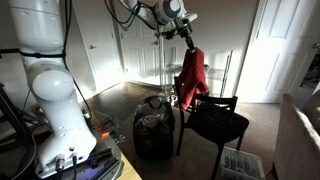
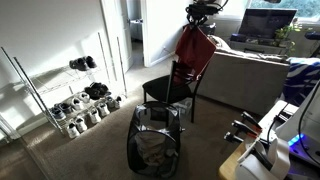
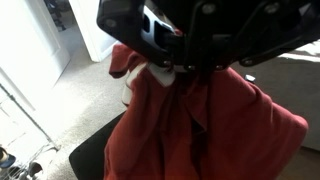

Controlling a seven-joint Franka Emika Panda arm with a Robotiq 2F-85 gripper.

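A red cloth garment hangs from my gripper, which is shut on its upper part. In the wrist view the red garment is bunched between the dark fingers, with a bit of white showing near the grip. It drapes down in front of the back of a black chair; whether it touches the chair I cannot tell. The second exterior view has the garment above the chair. A dark mesh hamper stands open beside the chair, with some cloth inside.
A shoe rack with several shoes stands along the wall. A pale sofa lies beyond the chair, and a white crate sits on the floor near it. Bare carpet surrounds the hamper.
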